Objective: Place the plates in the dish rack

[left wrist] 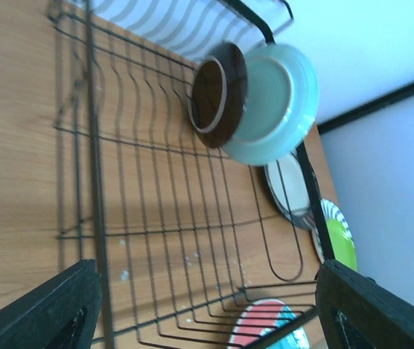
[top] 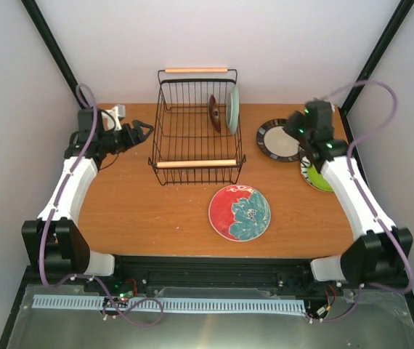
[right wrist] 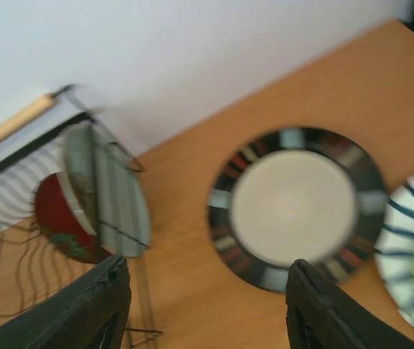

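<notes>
In the black wire dish rack, a dark red-brown plate and a pale green plate stand on edge at the right side. A white plate with a dark patterned rim lies flat right of the rack, partly under the right arm in the top view. Beside it is a green plate lying on a white plate with a striped rim, largely covered by that arm. A red and teal floral plate lies flat in front. My right gripper hovers over the dark-rimmed plate, fingers apart and empty. Left of the rack, my left gripper is open, holding nothing.
The rack's front bar is wooden, with another wooden bar at the back. Bare tabletop spreads across the front left. Walls rise at the back and both sides.
</notes>
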